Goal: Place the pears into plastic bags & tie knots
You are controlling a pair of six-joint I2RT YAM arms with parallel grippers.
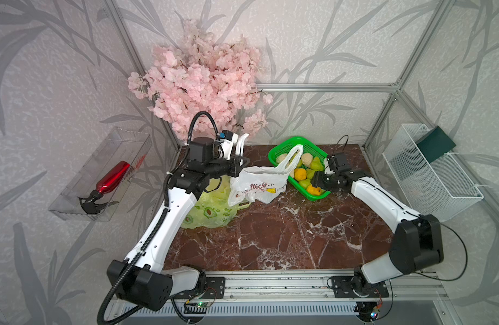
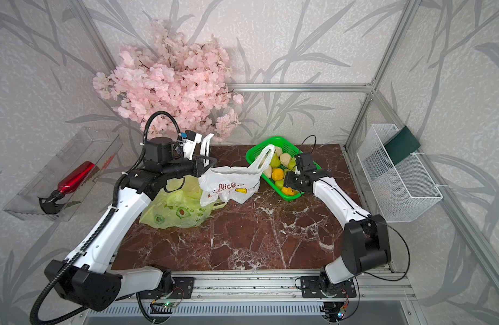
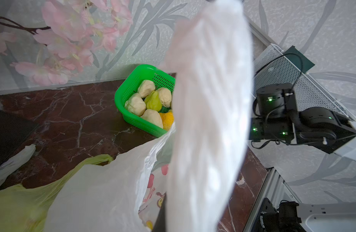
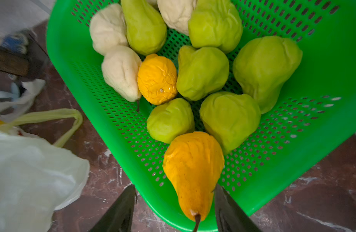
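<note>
A white plastic bag printed "Nice..." hangs open, one handle pinched in my left gripper, which is shut. In the left wrist view the white handle hides most of the fingers. The bag's other handle leans over the green basket. That basket holds several green, yellow and cream pears. My right gripper stands open low over the basket's near corner; its fingers lie on either side of a yellow-orange pear, not closed on it.
A yellow-green bag lies under the left arm, left of the white bag. Pink blossoms stand at the back left. The front of the marble table is clear. A white wire basket hangs on the right wall.
</note>
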